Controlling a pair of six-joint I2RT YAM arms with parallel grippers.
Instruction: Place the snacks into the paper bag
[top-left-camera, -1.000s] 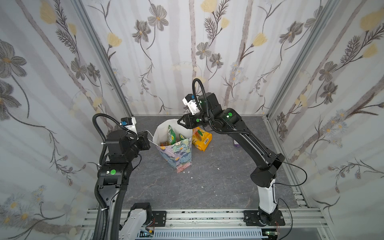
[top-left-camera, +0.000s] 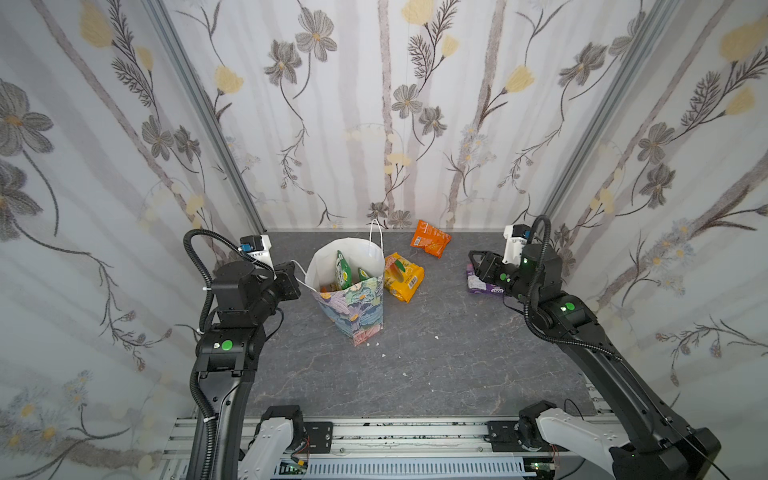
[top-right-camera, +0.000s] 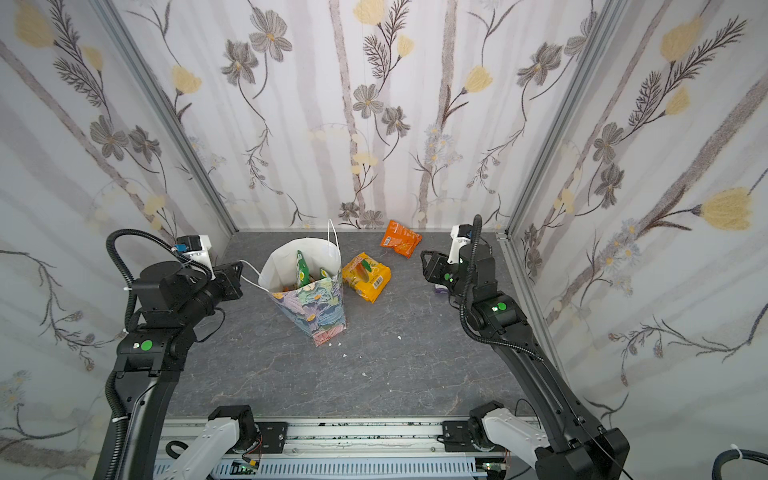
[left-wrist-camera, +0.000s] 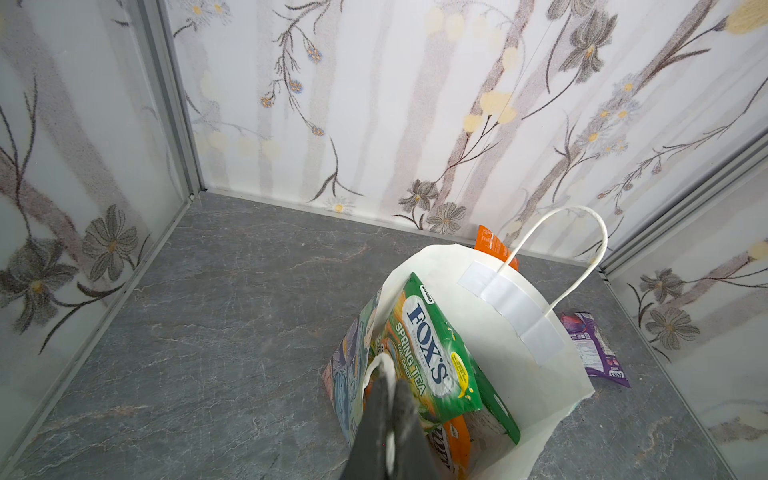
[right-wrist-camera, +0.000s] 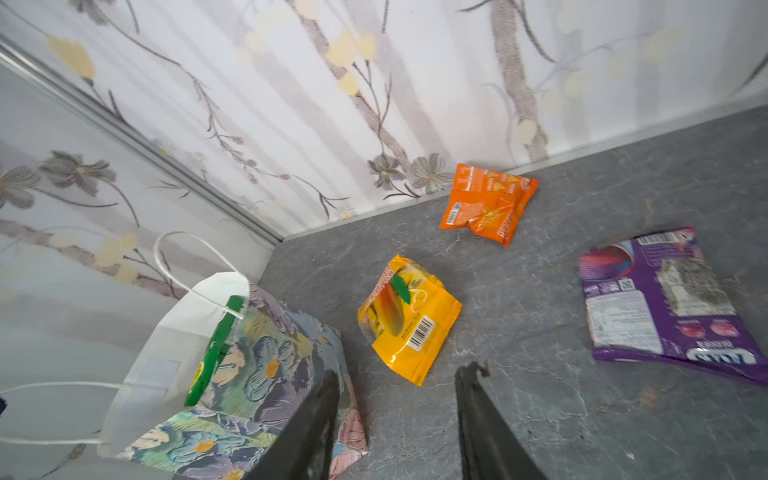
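The flowered paper bag (top-left-camera: 352, 308) stands left of centre, mouth up. Inside it show a green FOX'S pack (left-wrist-camera: 428, 352) and part of an orange pack (left-wrist-camera: 453, 444). My left gripper is shut on the bag's near white handle (top-left-camera: 300, 270). Close to the bag's right side lies a yellow snack pack (right-wrist-camera: 412, 320); behind it, near the back wall, is an orange one (right-wrist-camera: 488, 201). A purple pack (right-wrist-camera: 662, 300) rests at the right, partly hidden by my right arm in the top views. Empty between its parted fingers, my right gripper is open above the table.
The bag's other handle (left-wrist-camera: 596, 240) stands up free on the far right side of the mouth. Patterned walls enclose the table (top-left-camera: 432, 360) at the back and sides. Its front middle is clear apart from small white specks.
My right gripper has swung from over the bag's right rim to the right, near the purple pack, uncovering the orange pack. The left arm and bag have stayed put.
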